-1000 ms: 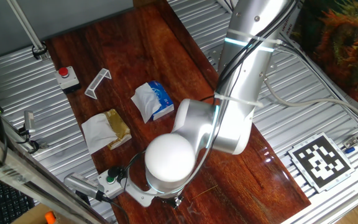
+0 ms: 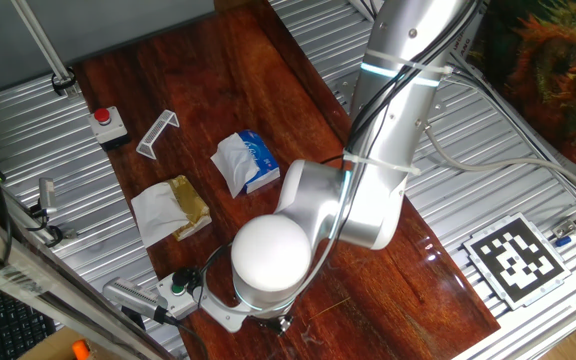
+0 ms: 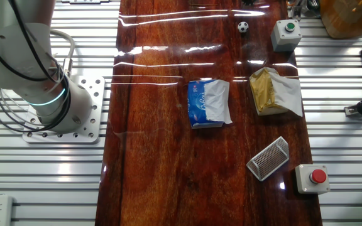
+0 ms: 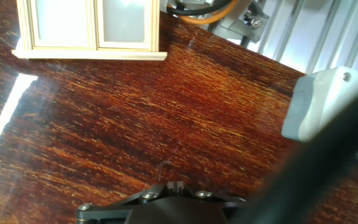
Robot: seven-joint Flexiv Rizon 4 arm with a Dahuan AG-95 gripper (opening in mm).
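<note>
My gripper shows at the bottom edge of the wrist view, its fingertips together and nothing visible between them. Bare wood lies in front of it. A pale wooden frame with two panes stands at the upper left of that view, apart from the gripper. In exterior view 1 the arm's round white joint covers most of the gripper. A blue tissue pack and a gold tissue pack, both with white tissue out, lie on the table. Near them is a white perforated holder.
A green-button box sits at the table edge, close beside the arm in exterior view 1. The red-button box is at the same edge. A small football lies on the wood. The table's base-side half is clear.
The arm's white joint has shifted very slightly left in exterior view 1. Packs, holder and button boxes have not moved.
</note>
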